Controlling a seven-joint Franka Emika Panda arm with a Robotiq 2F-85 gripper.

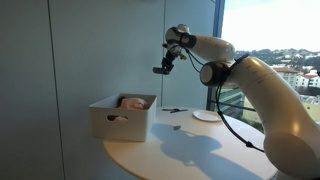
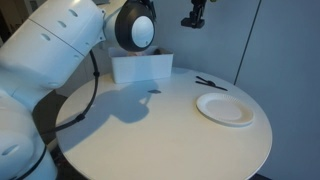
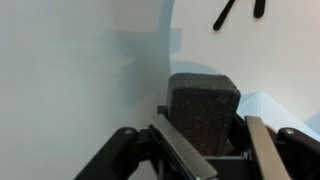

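A dark, block-like object [image 3: 201,105] with a rough grey top face sits between the fingers of my gripper, which is shut on it in the wrist view. In exterior view 1 the gripper [image 1: 168,62] is high above the table [image 1: 190,158], holding the dark block [image 1: 161,71] clear of everything. Exterior view 2 catches the gripper and block [image 2: 194,20] only as a dark shape at the top edge.
A light box [image 1: 125,118] with pinkish contents stands at the table's edge. A white plate [image 2: 226,109] lies near two dark utensils [image 2: 211,83]. A small flat item [image 2: 154,92] rests mid-table; much of the tabletop is bare.
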